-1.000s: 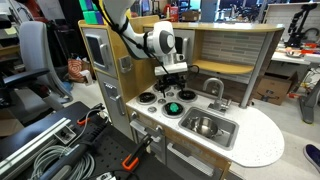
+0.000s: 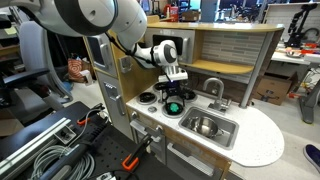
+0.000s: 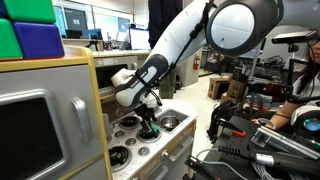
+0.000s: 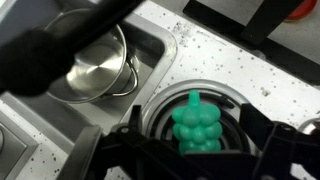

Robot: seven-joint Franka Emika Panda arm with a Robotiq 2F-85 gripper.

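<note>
Green toy grapes (image 4: 197,125) lie on a round dark stove burner (image 4: 160,121), in the middle of the wrist view. My gripper is open just over them, with one dark finger on each side and the grapes showing between. Whether the fingers touch the grapes cannot be told. From outside, the grapes (image 2: 174,107) show green on the front burner under the gripper.
A metal pot (image 2: 205,127) sits in the sink (image 2: 224,133), to the right of the burners. Behind the sink rises a faucet (image 2: 216,90). A wooden shelf (image 2: 235,66) hangs over the back of the counter. The white countertop (image 2: 258,140) at the right is bare.
The gripper has come down to the green grapes. The grapes and pot stay in place.
</note>
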